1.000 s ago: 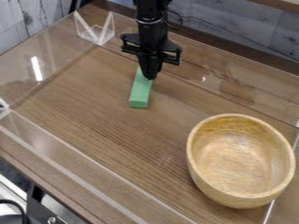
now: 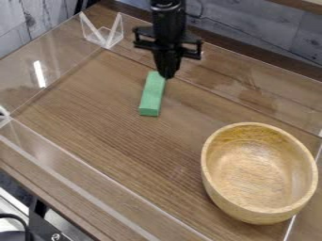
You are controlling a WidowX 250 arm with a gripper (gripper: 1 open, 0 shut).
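A green bar [image 2: 152, 93] lies on the wooden table toward the back centre, pointing away from the camera. Just behind its far end is the black gripper [image 2: 167, 52], raised a little above the table. Its fingers are small and dark in this view, so whether they are open or shut is unclear. Nothing green shows between them.
A large tan bowl [image 2: 257, 172] fills the front right of the table. A clear plastic object sits at the left edge. The middle and front left of the table are bare wood.
The gripper has moved up and back, away from the green bar, uncovering its far end. The bar and bowl have stayed put.
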